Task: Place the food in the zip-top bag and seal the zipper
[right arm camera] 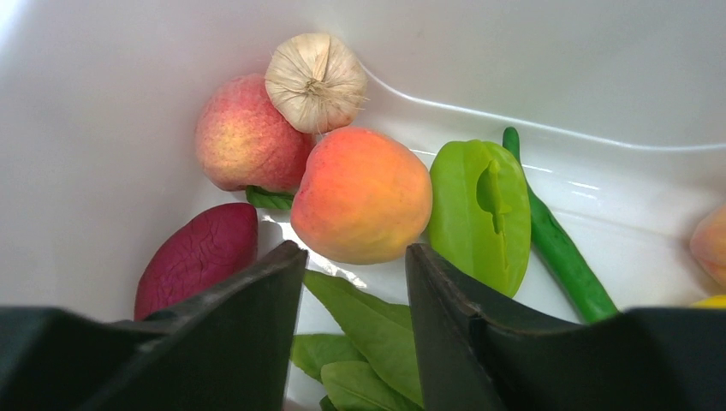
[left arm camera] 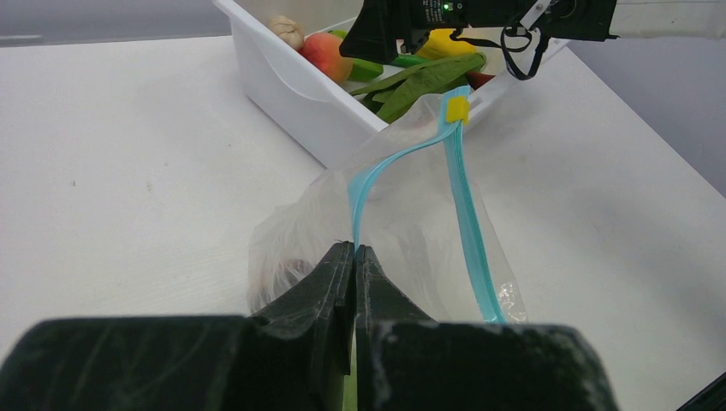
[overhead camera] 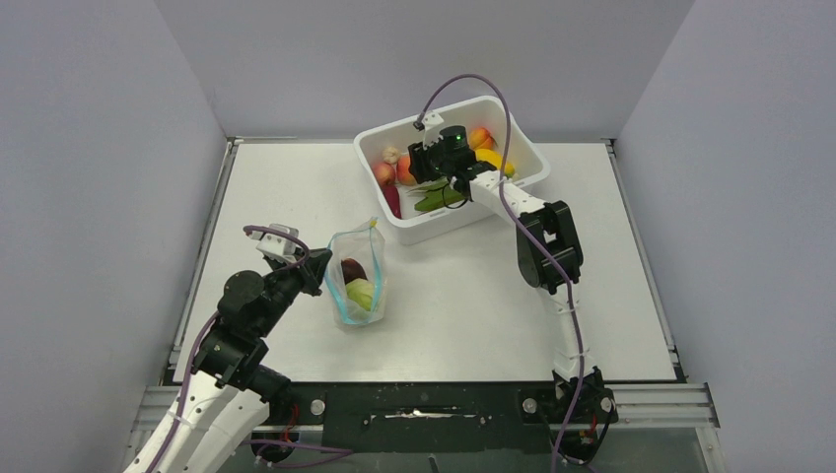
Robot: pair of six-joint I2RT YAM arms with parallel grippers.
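Note:
The clear zip top bag (overhead camera: 357,271) with cyan zipper strips (left arm camera: 469,223) and a yellow slider (left arm camera: 456,109) stands open, holding a dark oval item (overhead camera: 352,269) and a pale green one (overhead camera: 359,294). My left gripper is shut on the bag's zipper edge at its left side. My right gripper is inside the white bin, part open with nothing between its fingers, just short of an orange peach (right arm camera: 361,193). A red peach (right arm camera: 252,137), garlic (right arm camera: 315,83), green pepper (right arm camera: 478,214), purple sweet potato (right arm camera: 193,260) and leaves (right arm camera: 372,342) lie around it.
The white bin (overhead camera: 424,230) stands at the back, with yellow food (overhead camera: 493,161) at its right. The table (overhead camera: 473,315) is clear right of the bag. Walls border the table at back and sides.

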